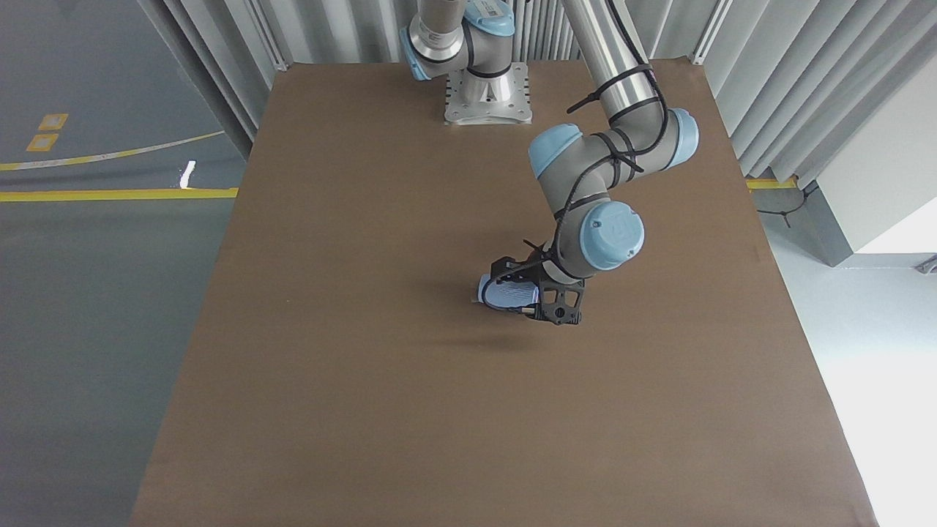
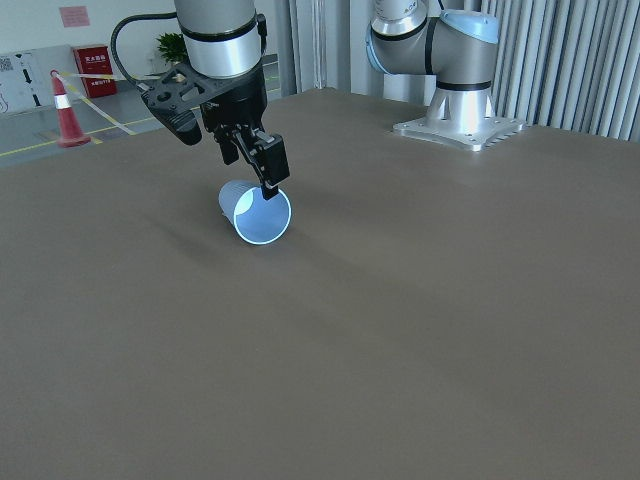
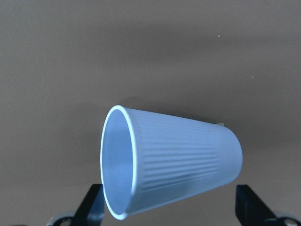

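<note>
A light blue ribbed cup (image 3: 178,160) lies on its side on the brown table (image 1: 439,413); in the front view the cup (image 1: 505,294) is partly behind the gripper, and in the left view the cup (image 2: 262,220) shows its mouth toward the camera. My gripper is open above it, its two black fingertips at the bottom of the wrist view, either side of the cup's lower part, one near the rim. In the left view the gripper (image 2: 250,160) hangs just over the cup, tilted.
The base of my own arm (image 1: 487,105) stands at the back of the table. Otherwise the tabletop is bare, with free room all round the cup. The table's side edges border floor on the left and right.
</note>
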